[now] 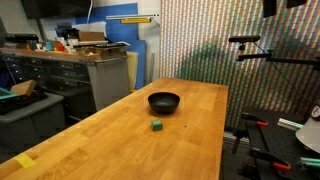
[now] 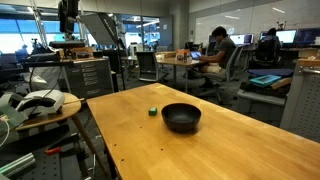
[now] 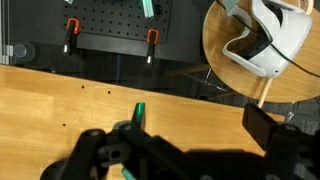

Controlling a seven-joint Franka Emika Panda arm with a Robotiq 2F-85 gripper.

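A black bowl [image 1: 163,102] rests upright on the wooden table, its inside looking empty in exterior view 1. A small green block [image 1: 157,125] lies on the bare wood a short way from it, not touching. From the other side, exterior view 2 shows the same bowl [image 2: 181,119] and block [image 2: 153,111] apart. High above the table's edge, my gripper has its dark fingers [image 3: 265,130] spread wide in the wrist view. No held object shows between them. Small green patches appear low in that view; what they belong to is unclear.
The wooden table [image 1: 100,135] is mostly clear, with a yellow strip [image 1: 25,160] near one corner. A white device sits on a round stool [image 3: 225,55] beside the robot's dark base. Farther off, a person [image 2: 217,48] sits at another desk.
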